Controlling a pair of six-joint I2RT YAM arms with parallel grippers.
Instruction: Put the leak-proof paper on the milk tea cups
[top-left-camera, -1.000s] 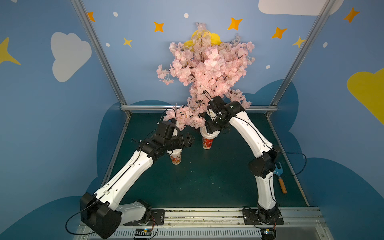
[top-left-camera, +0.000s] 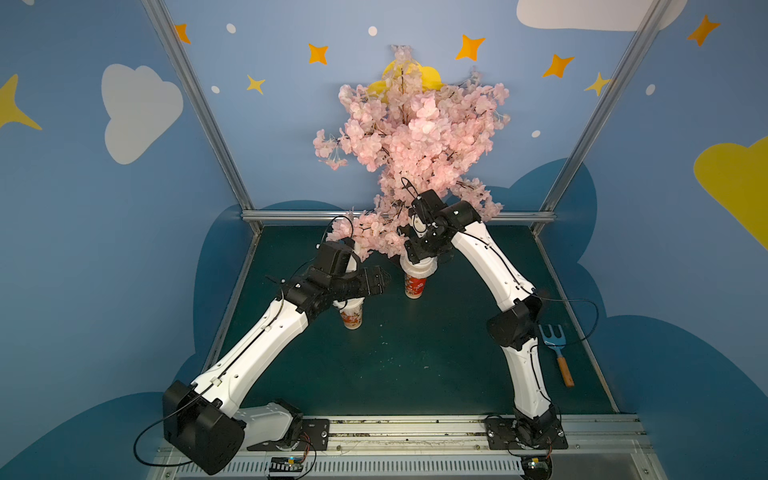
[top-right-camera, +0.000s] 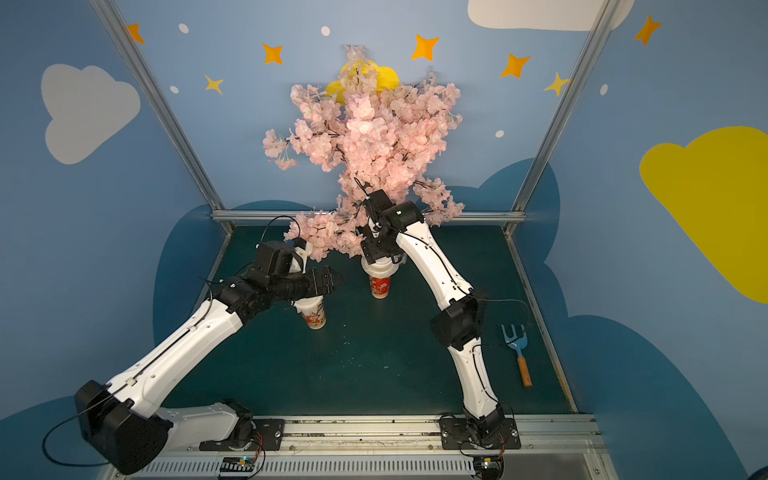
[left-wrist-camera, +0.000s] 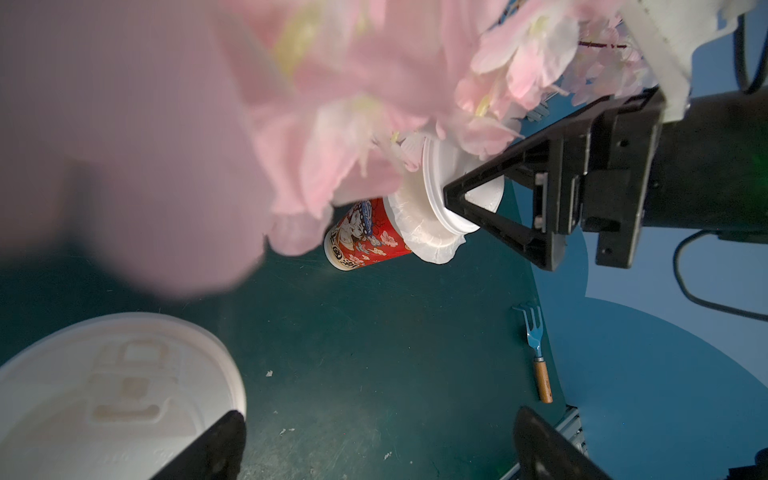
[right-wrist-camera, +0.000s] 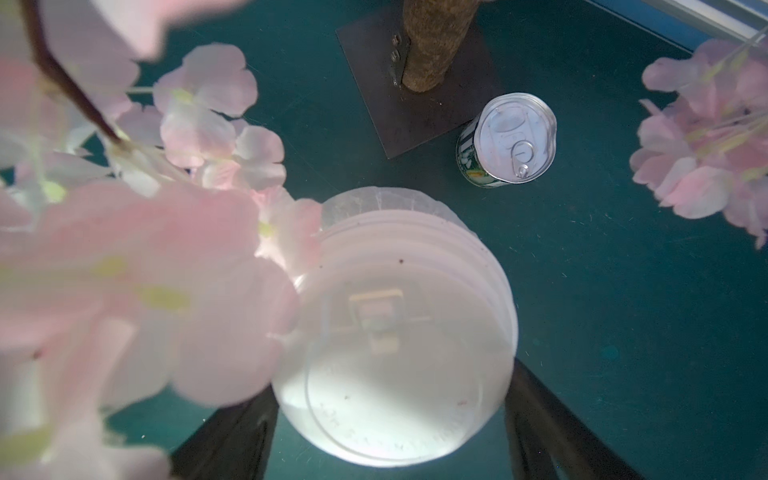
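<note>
The red patterned cup (top-left-camera: 414, 286) stands upright, capped by a white lid (right-wrist-camera: 400, 376). In the left wrist view, pleated white paper (left-wrist-camera: 432, 237) shows between that lid and the cup, its edge flaring outward. My right gripper is open, its fingers (right-wrist-camera: 552, 424) on either side of the lid; contact cannot be made out. A paler patterned cup (top-left-camera: 352, 318) stands to the left, partly behind my left arm. Its lid (left-wrist-camera: 120, 392) lies at the lower left of the left wrist view. My left gripper is open, with no object visible between its fingers.
Pink blossom branches (top-left-camera: 424, 136) hang over both cups and block part of both wrist views. A can (right-wrist-camera: 516, 140) stands by the trunk's base plate (right-wrist-camera: 376, 104). A blue fork (top-left-camera: 553, 340) lies at the right edge. The front middle of the table is bare.
The right arm has shifted slightly left, its gripper moving a little over the red cup's lid. The left arm is nearly still, and both cups stay in place.
</note>
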